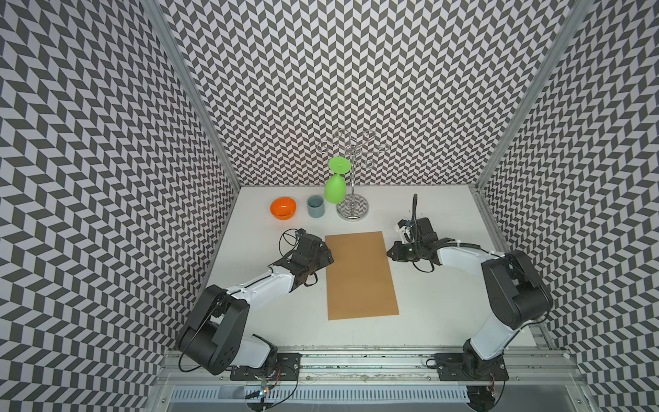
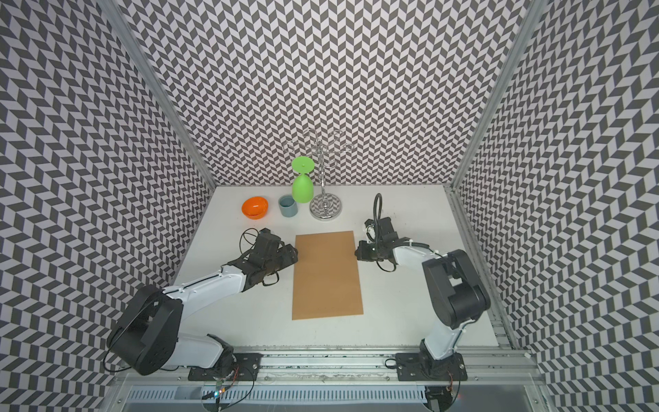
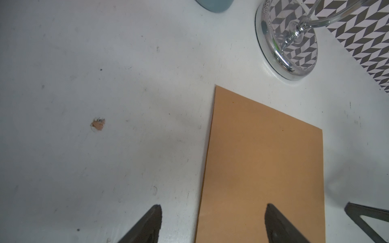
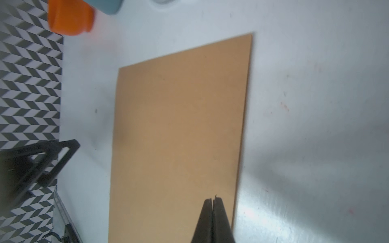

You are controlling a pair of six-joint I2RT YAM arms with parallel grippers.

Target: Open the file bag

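Observation:
The brown file bag (image 1: pixel 360 274) lies flat on the white table, top face plain, with no flap or fastener visible. My left gripper (image 1: pixel 328 255) is by its upper left edge; in the left wrist view its two fingers (image 3: pixel 148 220) stand apart over the bag's edge, with nothing seen between them. My right gripper is shut with nothing between its fingertips, over the bag's right edge in the right wrist view.
Behind the bag stand an orange bowl (image 1: pixel 282 208), a grey-blue cup (image 1: pixel 315 206) and a chrome stand (image 1: pixel 352 209) carrying a green goblet (image 1: pixel 335 185). The table is clear to the sides and in front of the bag.

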